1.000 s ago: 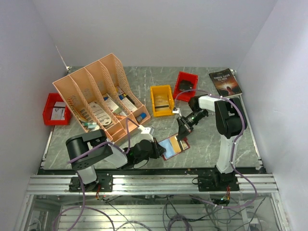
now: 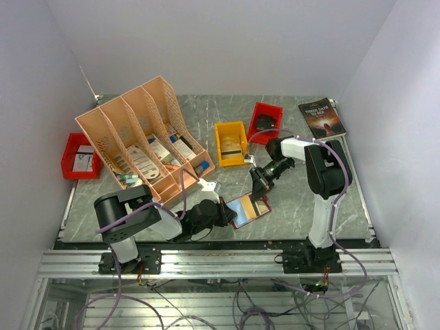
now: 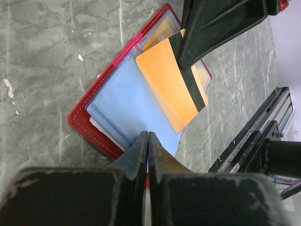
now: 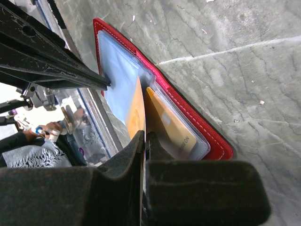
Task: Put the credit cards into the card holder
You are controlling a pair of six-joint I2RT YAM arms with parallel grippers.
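Observation:
The card holder (image 3: 98, 84) lies spread open on the table, red-edged with clear pockets and a blue sleeve (image 3: 127, 101). My left gripper is shut on the sleeve's near edge. An orange card with a black stripe (image 3: 162, 70) stands tilted over the holder, its lower edge against the blue sleeve. My right gripper is shut on this card, seen nearly edge-on in the right wrist view. Whether its lower edge is inside a pocket cannot be told. A gold card (image 4: 176, 129) lies in a clear pocket beside it.
A yellow bin (image 2: 218, 161) with a card-like thing inside and a red bin (image 2: 275, 108) stand behind the holder. A pink sorter (image 2: 110, 130) fills the back left. A book (image 2: 322, 118) lies back right. Table to the right is clear.
My right gripper has shifted slightly left and towards the front edge, with the orange card. The left arm and the holder look unmoved.

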